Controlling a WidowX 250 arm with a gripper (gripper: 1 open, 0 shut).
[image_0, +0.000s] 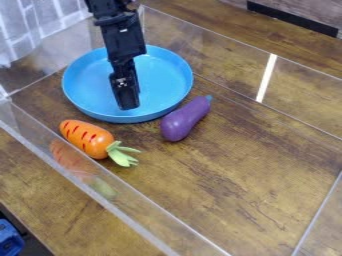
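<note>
My black gripper (124, 92) reaches down from the top left, its fingertips low over the middle of a round blue plate (164, 76); it stands open, and nothing shows between its fingers. An orange toy carrot (87, 137) with green leaves lies just in front of the plate at the lower left. A purple toy eggplant (185, 119) lies beside the plate at its right front.
A clear plastic wall runs along the left and front left of the wooden surface. A small blue object (6, 238) shows at the lower-left edge. The wooden area to the right is clear.
</note>
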